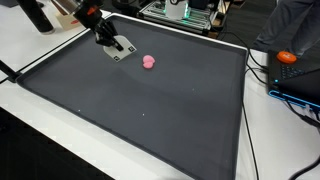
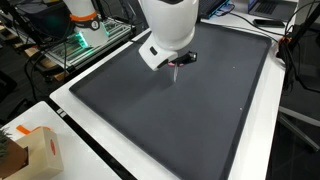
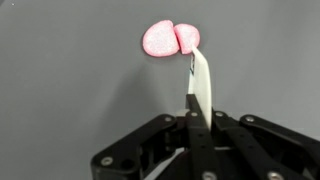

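A pink piece of soft-looking material [image 3: 159, 39] lies on the dark tabletop, with a smaller pink piece [image 3: 187, 38] right against it, a narrow line dividing them. In exterior view 1 they look like one pink lump [image 1: 148, 62]. My gripper is shut on a thin white flat tool [image 3: 202, 80], which carries dark square marks in exterior view 1. Edge-on in the wrist view, its tip reaches up beside the smaller piece. From exterior view 1, tool and gripper [image 1: 106, 37] stand left of the lump, apart from it. The arm largely hides the pink pieces in exterior view 2.
The dark tabletop [image 1: 165, 115] is broad and clear in front and to the right. A laptop-like device with an orange object [image 1: 287, 57] on it stands beyond the right edge. Cables hang along that side.
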